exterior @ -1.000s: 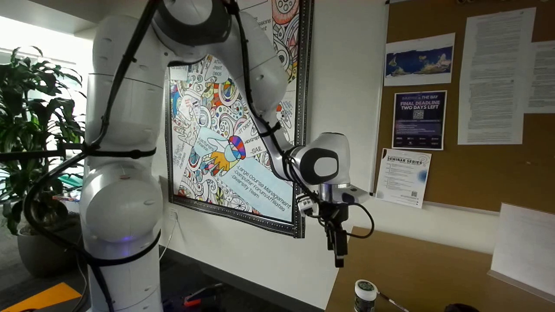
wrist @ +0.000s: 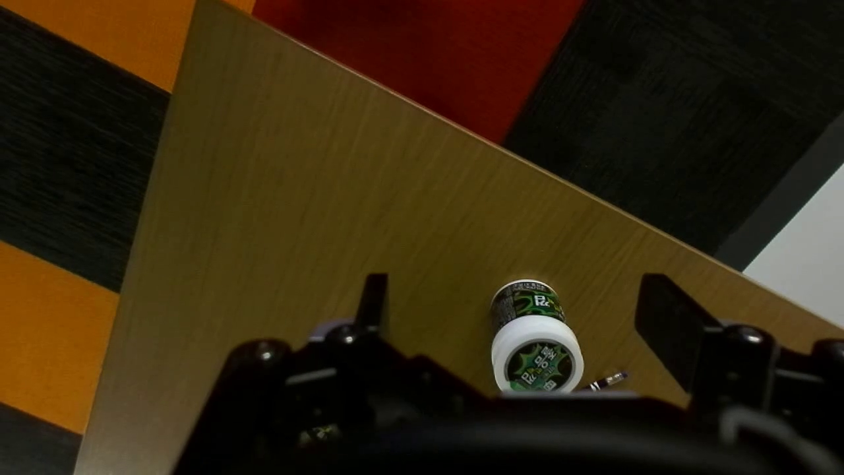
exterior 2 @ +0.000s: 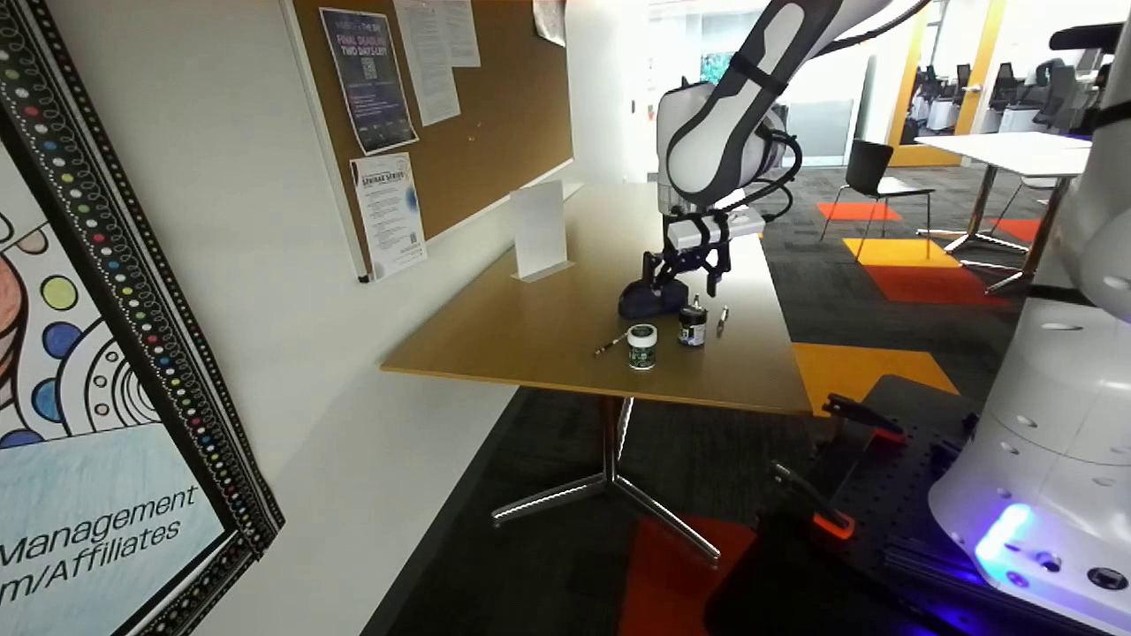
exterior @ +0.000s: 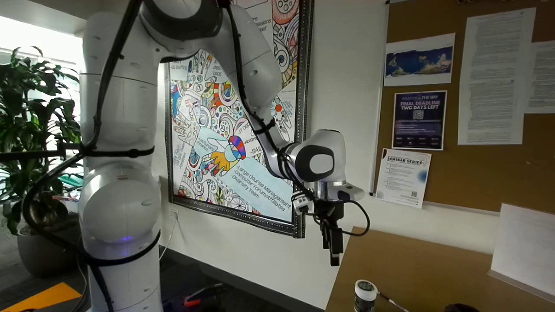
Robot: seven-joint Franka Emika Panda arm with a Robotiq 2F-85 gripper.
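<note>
My gripper is open, its two fingers wide apart with nothing held between them. In the wrist view a white-lidded jar with a dark green label shows below, between the fingers in the picture. It stands upright on the wooden table, near the front edge in the second exterior view. A second, dark-labelled jar stands close by. Thin pens lie around them: one pen beside the white-lidded jar, another pen beside the dark jar. The gripper hangs above the tabletop, apart from both jars.
A dark rounded object sits behind the jars. Further back, a white upright panel stands by the wall with the corkboard. The table's left front part is bare.
In the first exterior view the arm and gripper have shifted slightly left, with the fingertips a touch higher. The jar, pen and dark object have stayed put.
</note>
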